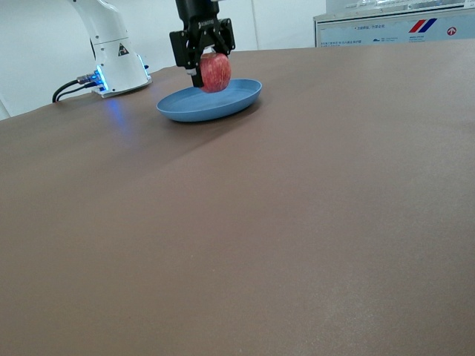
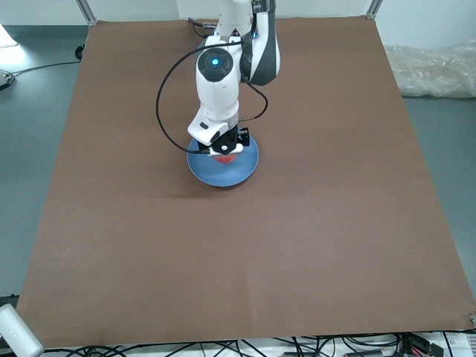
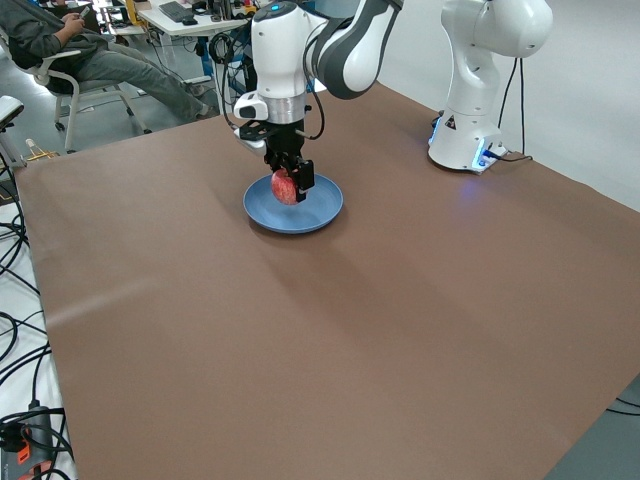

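My black gripper (image 1: pixel 214 63) is shut on a red apple (image 1: pixel 216 73), holding it just over a blue plate (image 1: pixel 209 110) in the top view. In the right view the apple (image 3: pixel 284 187) hangs at the gripper (image 3: pixel 292 180) above the plate (image 3: pixel 318 210). In the left view the gripper (image 2: pixel 223 145) mostly covers the apple (image 2: pixel 224 159), with the plate (image 2: pixel 238 171) around it; whether the apple touches the plate is hard to tell.
The brown table (image 2: pixel 245 253) is otherwise clear. The robot's own white arm base (image 3: pixel 462 140) stands at the table's edge in the right view, and cables (image 3: pixel 25 350) run along another edge.
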